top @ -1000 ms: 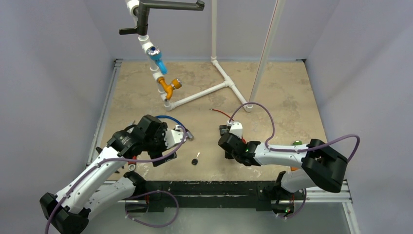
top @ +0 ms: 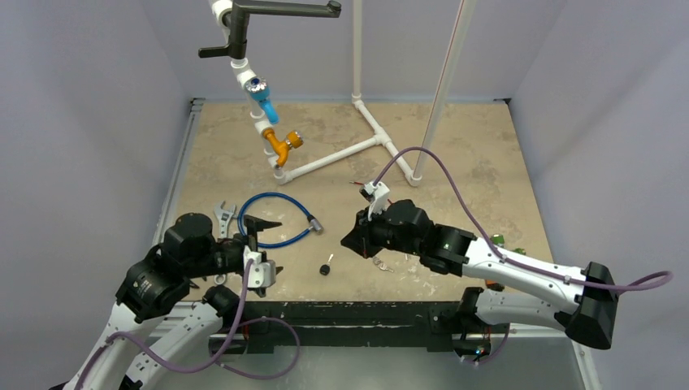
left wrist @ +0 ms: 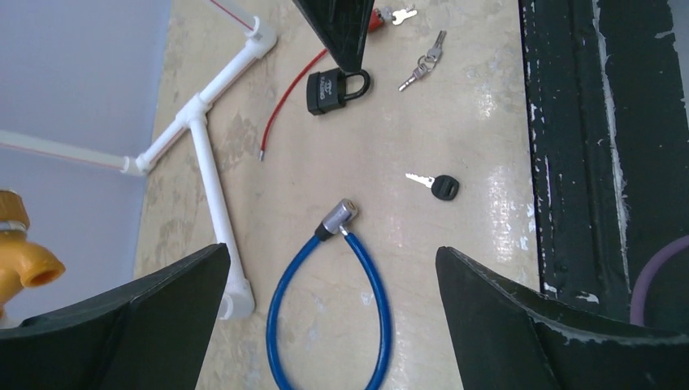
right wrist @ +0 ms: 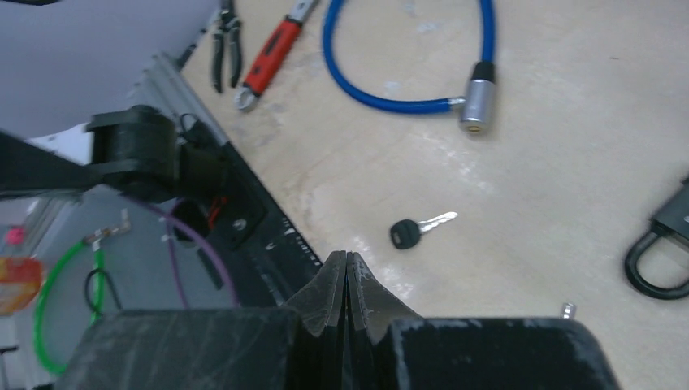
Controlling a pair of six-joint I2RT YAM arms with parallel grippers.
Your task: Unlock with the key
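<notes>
A single key with a round black head (top: 325,269) lies flat on the table between the two arms. The blue cable lock (top: 275,195) rests in a loop, the cable's end plugged into the side of its silver cylinder, with the keyhole face visible in the right wrist view. My left gripper (top: 275,247) is open over the table left of the key, nothing between its fingers. To the right of the key my right gripper (top: 348,245) is raised and shut; nothing shows between its fingertips. A black padlock (left wrist: 327,90) and a small ring of keys (left wrist: 424,65) lie farther right.
A red cable lock (left wrist: 280,101) runs beside the padlock. Wrenches (right wrist: 272,61) and pliers (right wrist: 227,45) lie at the left edge. White pipes (top: 333,155) and an orange tap (top: 281,146) stand behind. Around the key the table is bare.
My left gripper has swung back to the left, uncovering more of the blue cable. The right gripper has risen and moved left toward the key. The key has stayed put.
</notes>
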